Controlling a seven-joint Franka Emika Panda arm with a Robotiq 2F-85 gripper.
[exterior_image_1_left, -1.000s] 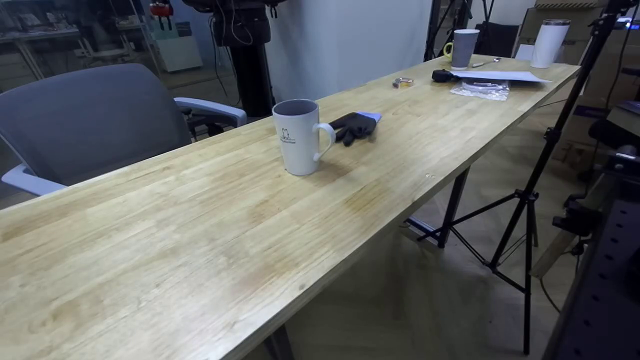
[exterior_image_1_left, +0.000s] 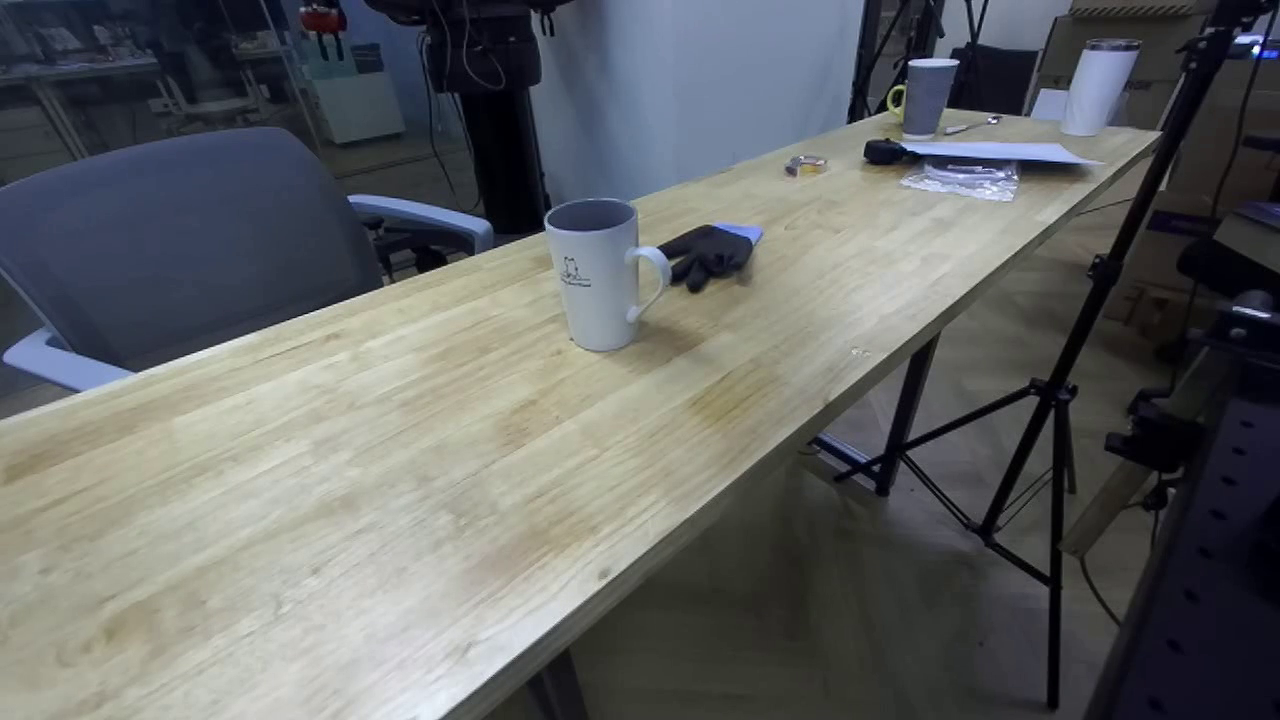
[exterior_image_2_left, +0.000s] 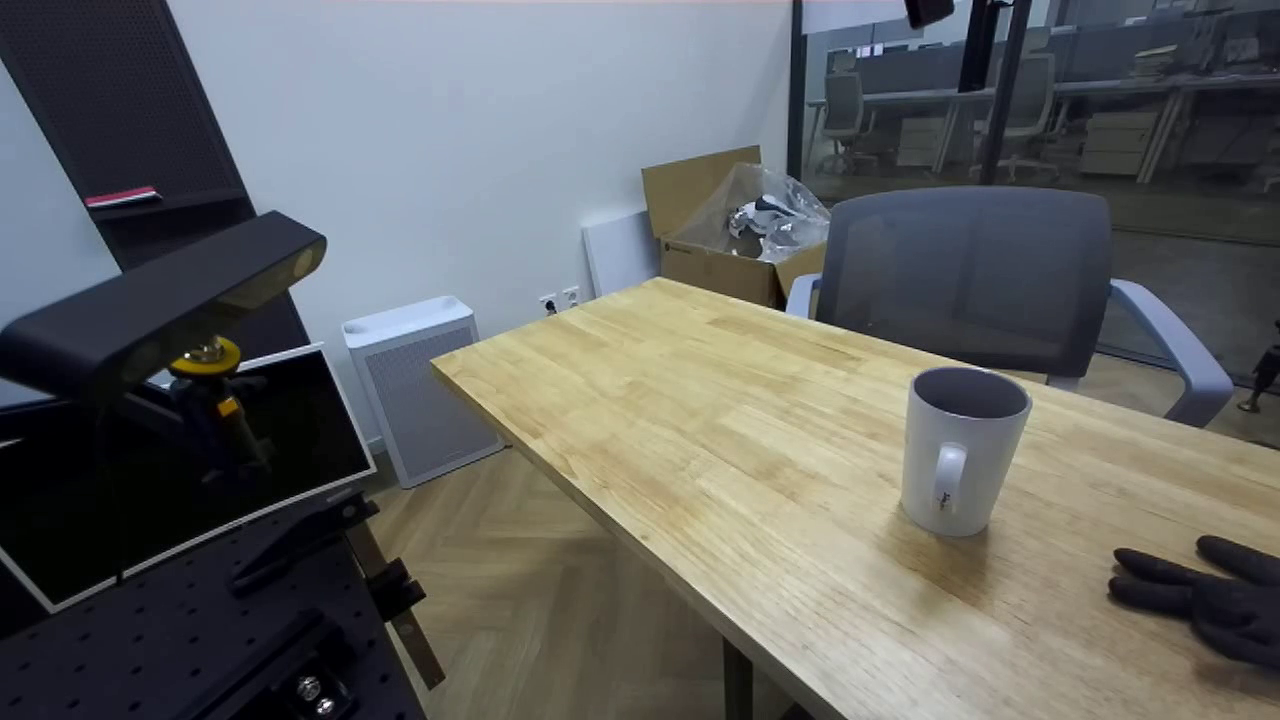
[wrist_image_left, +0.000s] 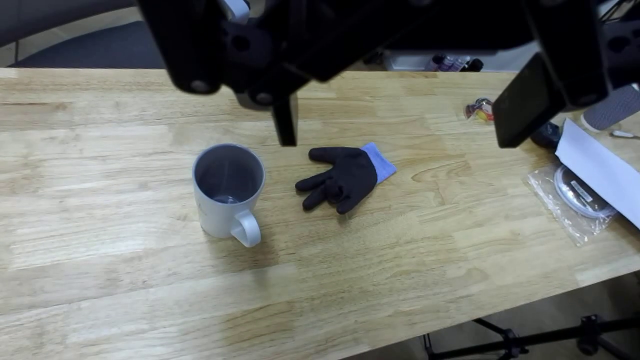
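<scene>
In the wrist view my gripper is open, its two dark fingertips wide apart with nothing between them. Beyond the fingers, a black glove with a blue cuff (wrist_image_left: 348, 178) lies flat on the wooden table. A tall white mug with a grey inside (wrist_image_left: 228, 189) stands upright left of the glove, its handle toward the table's front edge. The mug (exterior_image_1_left: 596, 282) bears a small black drawing in exterior view 1, where the glove (exterior_image_1_left: 711, 254) lies just behind it. Exterior view 2 has the mug (exterior_image_2_left: 963, 450) near the glove (exterior_image_2_left: 1218, 600), which is cut off by the frame.
At the table's far end are a grey cup (exterior_image_1_left: 927, 98), a white tumbler (exterior_image_1_left: 1100, 90), a spoon (exterior_image_1_left: 972, 125), white paper (exterior_image_1_left: 1002, 151) and a clear plastic bag (exterior_image_1_left: 963, 179). A grey chair (exterior_image_2_left: 972, 282) stands along one side. The table left of the mug is bare.
</scene>
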